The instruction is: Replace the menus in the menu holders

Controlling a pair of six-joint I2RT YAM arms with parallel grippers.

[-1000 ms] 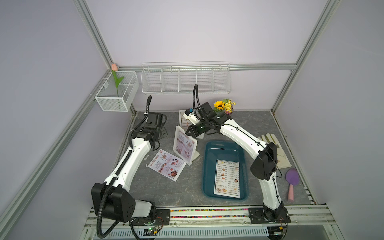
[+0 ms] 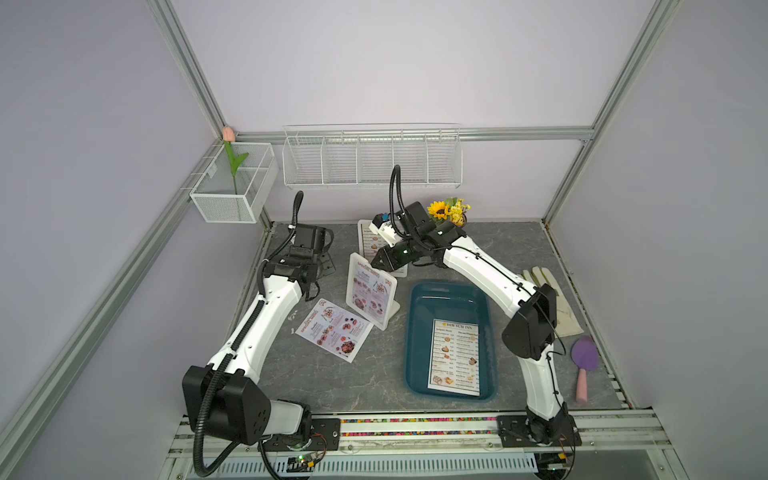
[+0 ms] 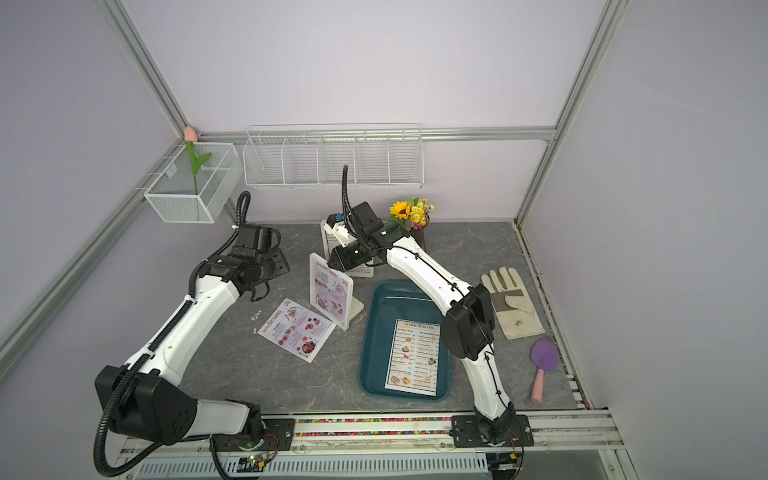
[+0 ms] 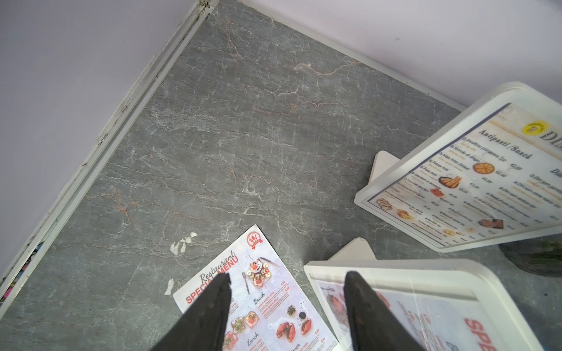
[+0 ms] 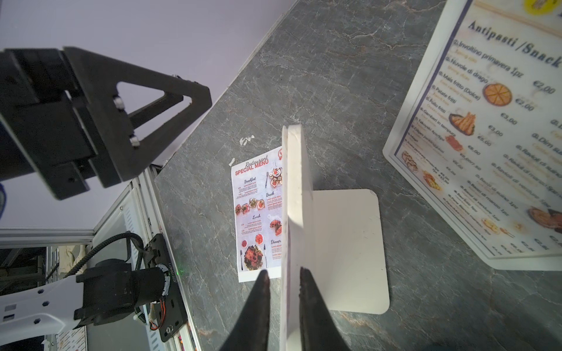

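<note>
The front white menu holder (image 2: 371, 290) stands upright with a menu visible through its face. My right gripper is shut at its upper edge, which runs between the two fingers. My left gripper is open and empty, left of the holder and above the table. A loose "Restaurant Special Menu" sheet (image 2: 334, 329) lies flat on the table, just left of the holder's base. Farther back, the second menu holder (image 4: 468, 181) stands with an Antipasti/Snack menu in it; my right arm partly covers it in the top views.
To the right, a blue tray (image 2: 412, 352) contains one menu sheet (image 2: 453, 357). A flower pot (image 3: 417, 237) is at the back; a glove (image 3: 516, 304) and a purple paddle (image 3: 545, 353) lie at the right. Table surface is clear at front left.
The right gripper and the top of the front holder have shifted slightly to the right. My left arm and the loose sheet stay where they were.
</note>
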